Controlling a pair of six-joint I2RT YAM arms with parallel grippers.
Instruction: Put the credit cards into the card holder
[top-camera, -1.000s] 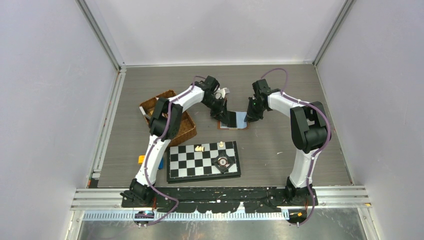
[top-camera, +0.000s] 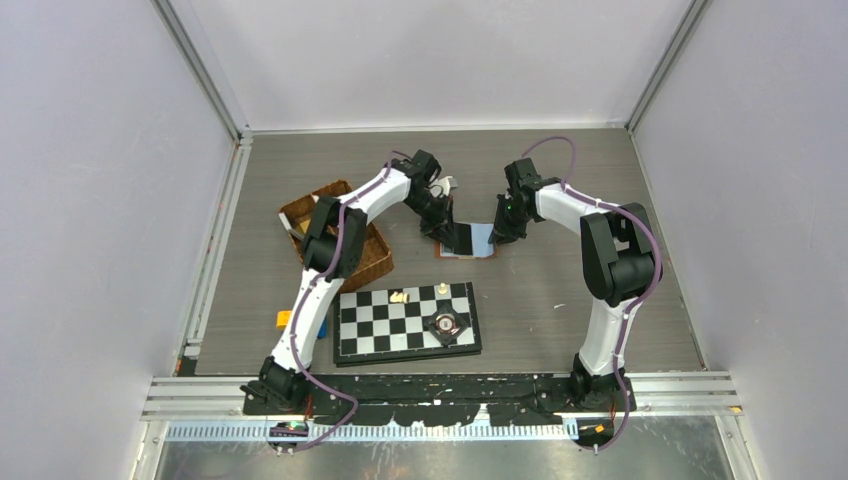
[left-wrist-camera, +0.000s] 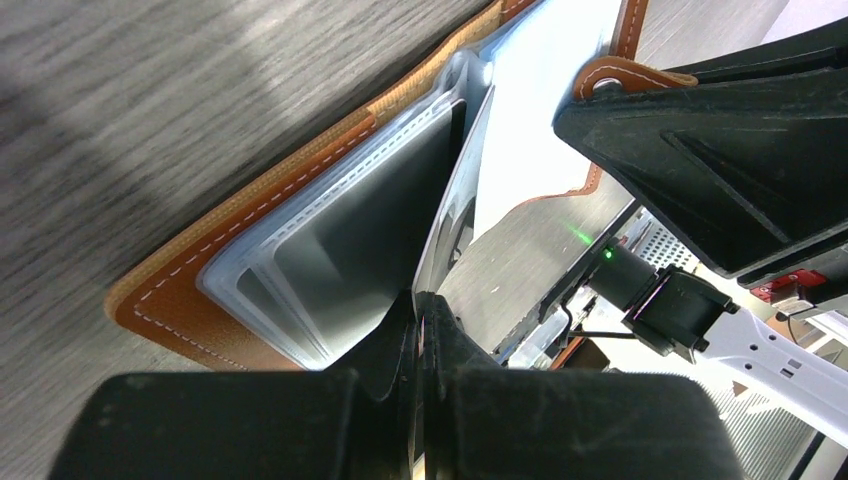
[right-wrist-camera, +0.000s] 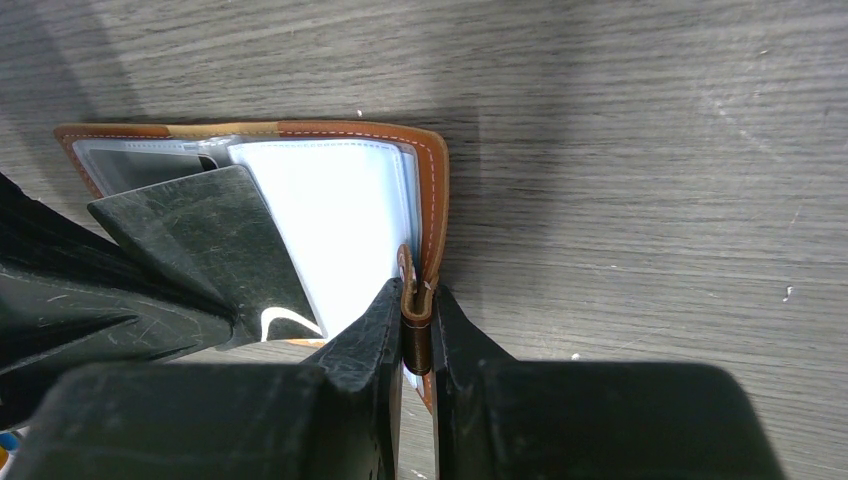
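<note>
The open brown leather card holder (left-wrist-camera: 200, 290) lies on the table with clear sleeves, one showing a dark card (left-wrist-camera: 350, 230). My left gripper is shut on the thin edge of a dark card (right-wrist-camera: 190, 230), which stands at an angle over the sleeves. My right gripper is shut on the leather strap (right-wrist-camera: 417, 290) at the holder's right edge. In the top view both grippers meet over the holder (top-camera: 480, 240) at the middle of the table.
A wicker basket (top-camera: 370, 265) sits left of the holder under the left arm. A chessboard (top-camera: 385, 335) with small objects lies toward the front. The table behind and to the right is clear.
</note>
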